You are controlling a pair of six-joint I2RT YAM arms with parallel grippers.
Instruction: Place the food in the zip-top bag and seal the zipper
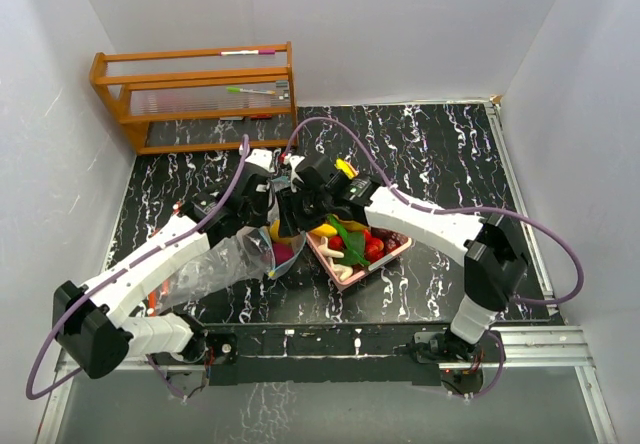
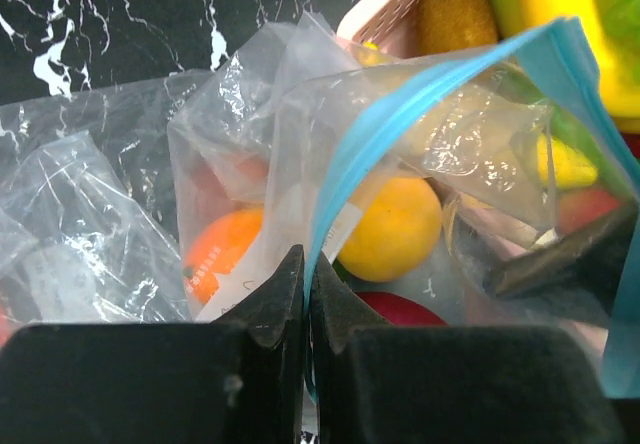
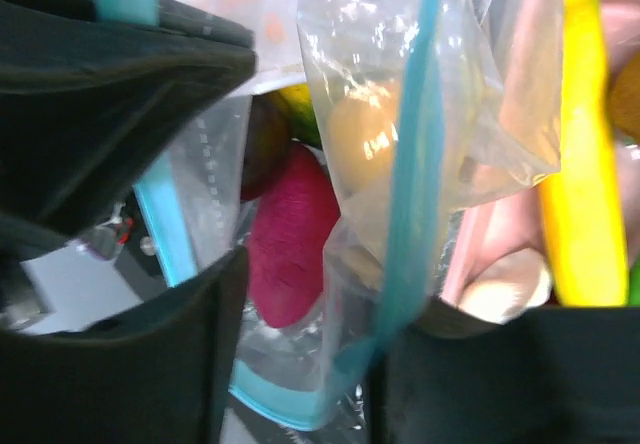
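Observation:
The clear zip bag with a blue zipper [image 2: 370,134] stands in the middle, holding an orange fruit [image 2: 390,226], a magenta item [image 3: 292,234] and other food. My left gripper is shut on the bag's zipper edge. My right gripper is part open around the zipper strip at the other side; whether it grips it is unclear. The left gripper's dark body covers part of the bag in the right wrist view.
A pink basket of food [image 1: 345,272] sits right of the bag. Loose clear bags [image 1: 200,274] lie at the left. A wooden rack [image 1: 190,76] stands at the back left.

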